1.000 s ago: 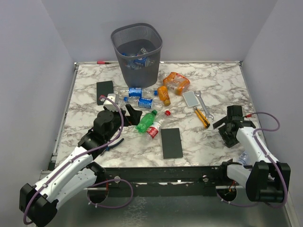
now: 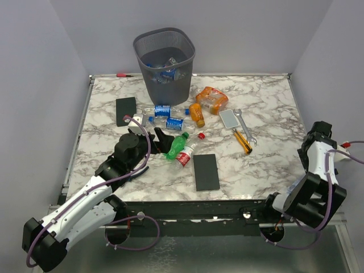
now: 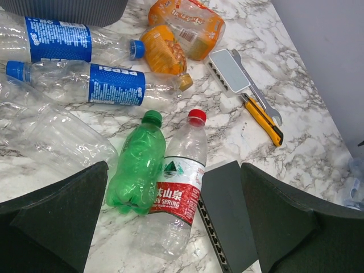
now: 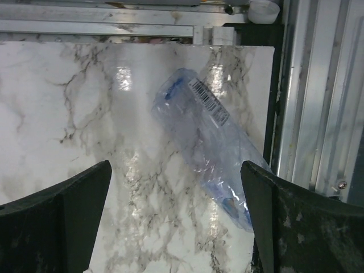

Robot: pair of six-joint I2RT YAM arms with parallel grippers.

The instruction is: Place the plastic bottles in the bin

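Note:
The grey mesh bin point(image 2: 170, 79) stands at the back with bottles inside. My left gripper is open above the green bottle point(image 3: 136, 165), the red-labelled water bottle point(image 3: 176, 187), two blue-labelled bottles point(image 3: 116, 84) and a large clear bottle point(image 3: 57, 131). An orange bottle point(image 2: 196, 114) and an orange-labelled bottle point(image 2: 211, 99) lie right of the bin. At the table's front right, my right gripper is open over a crumpled clear bottle with a barcode point(image 4: 202, 131).
A small grey rectangular object point(image 2: 228, 118), wrench point(image 2: 247, 128), yellow cutter point(image 2: 242, 142) and dark flat objects point(image 2: 206, 176) lie on the table point(image 2: 256, 96). The back right and centre-right are fairly clear. A metal rail borders the right gripper's bottle.
My right arm has moved rightward to the table's edge, over the crumpled bottle. The left arm has barely moved.

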